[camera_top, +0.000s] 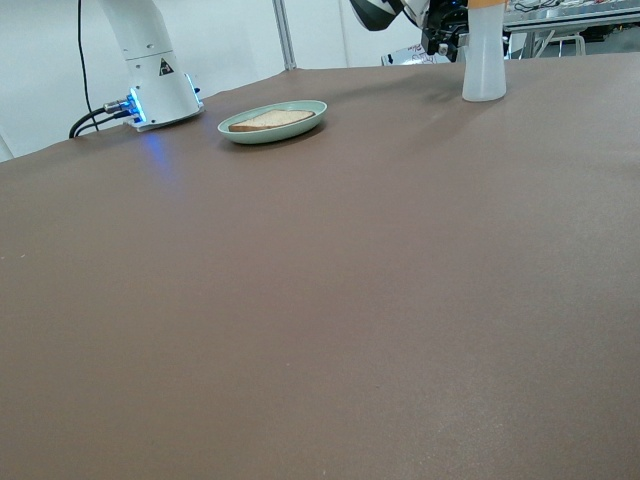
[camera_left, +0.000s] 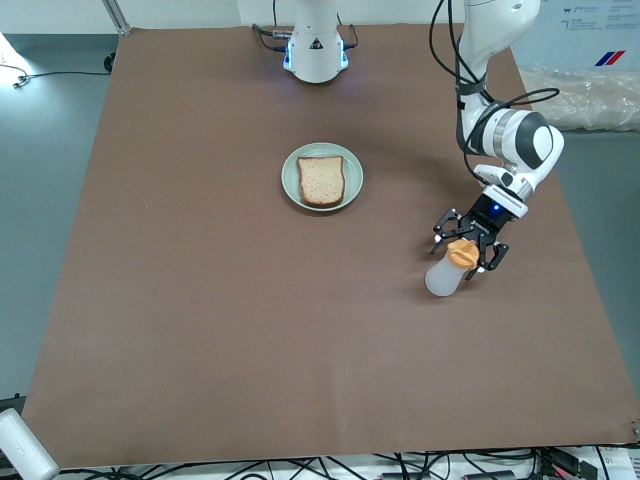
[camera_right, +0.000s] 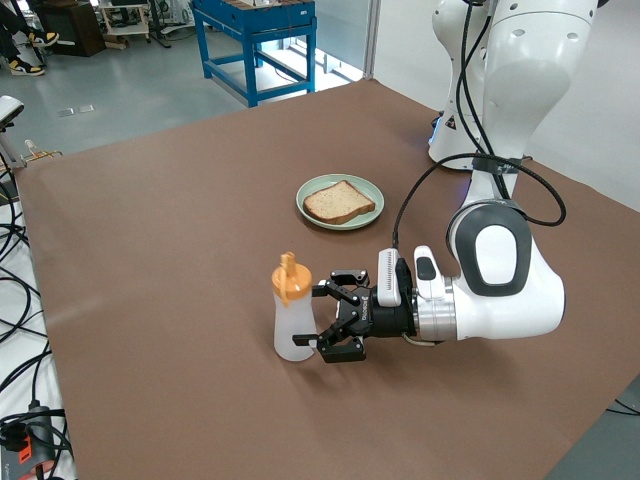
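A translucent bottle with an orange spouted cap (camera_left: 446, 272) stands at the right part of the brown table; the top view shows its body (camera_top: 484, 62) upright. My black gripper (camera_left: 456, 251) is low around the bottle from behind, in the right view just beside it (camera_right: 306, 316), fingers apart at the bottle; whether they grip it cannot be told. A pale green plate (camera_left: 350, 177) holds a slice of bread (camera_left: 321, 180), left of and behind the bottle.
My white arm's base (camera_left: 316, 50) stands at the table's back. The middle and front of the table (camera_left: 250, 330) are clear. Cables line the front edge.
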